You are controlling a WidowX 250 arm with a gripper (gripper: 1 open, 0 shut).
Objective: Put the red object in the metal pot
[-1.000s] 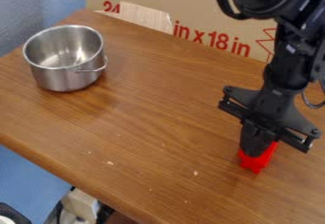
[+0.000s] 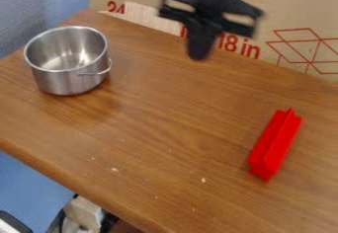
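The red object (image 2: 276,144), a long narrow bar, lies at the right side of the wooden table, slanting from lower left to upper right. At the left stands the metal pot (image 2: 69,61), upright, its handle on the right side; no object shows inside it. My dark gripper (image 2: 201,49) hangs near the top of the view, blurred, between the pot and the red object and well apart from both. Nothing red is at its fingers. Blur hides whether its fingers are open or shut.
A cardboard sheet (image 2: 306,41) with red print stands along the back edge. Below left, past the table's edge, are a blue surface (image 2: 30,193) and a small beige part (image 2: 87,214). The middle of the table (image 2: 158,128) is bare.
My gripper has moved up and left, away from the red object, towards the pot's side. The red object stays on the table, now fully uncovered. The pot has not moved.
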